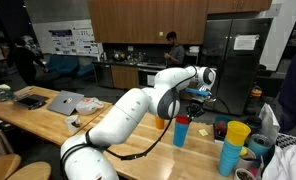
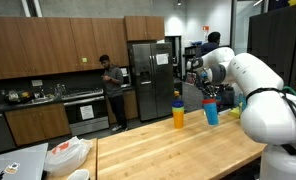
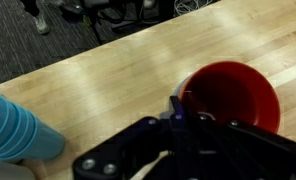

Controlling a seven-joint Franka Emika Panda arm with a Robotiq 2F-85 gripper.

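A red cup (image 3: 238,95) shows open side up in the wrist view, its near rim at the fingertips of my gripper. The gripper is shut on that rim. From outside, the red shows only as a band at the top of a blue cup (image 1: 181,134), so the red one seems nested in it. The same pair, with the blue cup (image 2: 211,115) below, stands upright at the right in exterior view 2. Whether its base touches the table cannot be told.
A blue cup stack (image 3: 18,135) is at left in the wrist view. Yellow cups (image 1: 238,131) and blue cups (image 1: 229,157) stand at the table's right. An orange cup (image 2: 178,119) stands further off. The wooden table (image 2: 138,157) has wide bare room.
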